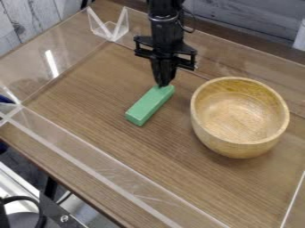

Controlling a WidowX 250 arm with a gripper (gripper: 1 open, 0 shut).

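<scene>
The black robot gripper (163, 73) hangs from the top centre of the view, its fingertips low over the far end of a green block (150, 104). It looks shut, with nothing visible between its fingers; whether it touches the block cannot be told. The green block lies flat and slanted on the wooden table (95, 151). To its right sits a large round tan bowl (238, 116).
A clear, angular plastic piece (110, 23) stands at the upper left. Black cables (24, 200) lie at the lower left corner, and the table's edge runs along the left. The front and left middle of the table are clear.
</scene>
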